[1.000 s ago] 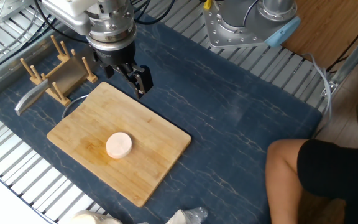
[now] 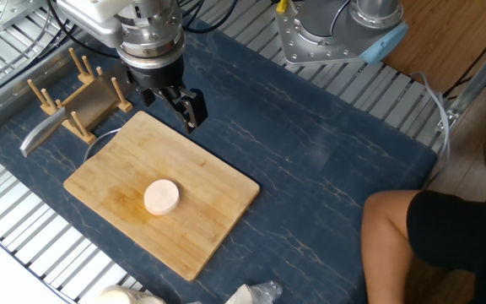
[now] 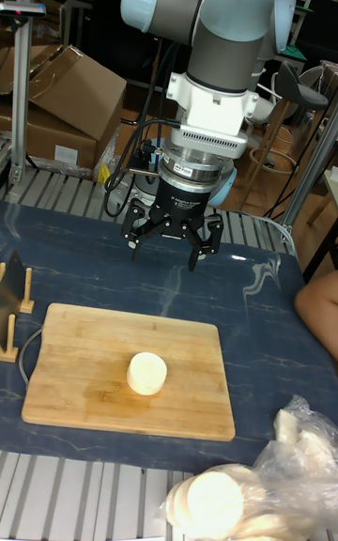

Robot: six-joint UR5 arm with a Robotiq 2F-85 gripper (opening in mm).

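Observation:
A pale round piece of food (image 2: 161,197) lies near the middle of the wooden cutting board (image 2: 213,200). From the other side, the same round piece (image 3: 147,373) looks thick and flat-topped on the board (image 3: 80,335). My gripper (image 3: 164,253) hangs beyond the board's far edge, above the dark mat, its two fingers spread wide and nothing between them. Seen from above, the gripper (image 2: 169,108) is beside the board's upper corner, apart from the food. A cleaver (image 2: 85,108) rests in a wooden peg rack (image 2: 76,125), its handle sticking out to the left.
Plastic bags with pale round pieces (image 3: 215,502) lie at the near right. A person's arm (image 2: 388,241) rests at the mat's right side. The dark marbled mat (image 2: 310,152) is clear right of the board. A cardboard box (image 3: 65,100) stands behind.
The person's arm at the right has shifted very slightly. My gripper, the board, the round piece and the cleaver stay where they were.

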